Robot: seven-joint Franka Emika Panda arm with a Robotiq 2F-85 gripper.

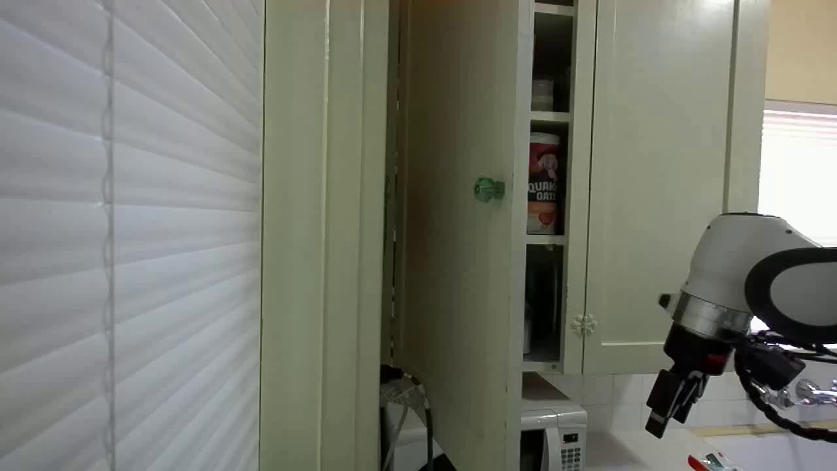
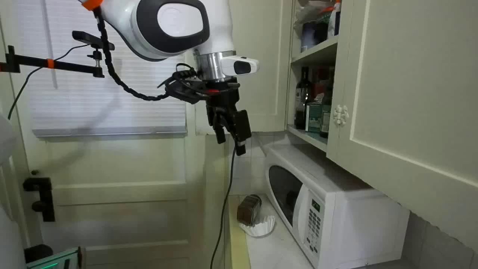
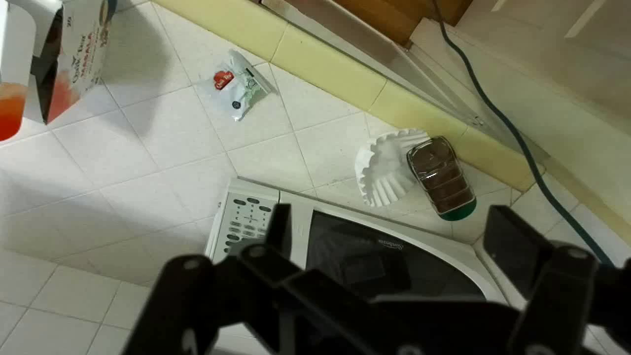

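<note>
My gripper is open, its two fingers spread wide in the wrist view with nothing between them. It hangs in the air above the counter, in front of the white microwave [image 2: 354, 224]. Below it on the tiles lies a brown jar with a green lid [image 3: 442, 177], tipped on its side against a white paper coffee filter [image 3: 387, 168]. A small light-coloured packet [image 3: 239, 86] rests farther left on the counter. In exterior view 1 the gripper [image 1: 667, 408] points downward at the right, clear of the cupboards.
An open cupboard door [image 1: 463, 235] stands out at the left, with a Quaker Oats canister [image 1: 543, 184] on a shelf behind it. A masala box [image 3: 80, 53] stands at the counter's far left. One dark cable [image 3: 508, 127] runs past the counter edge. Bare tiles lie left of the microwave.
</note>
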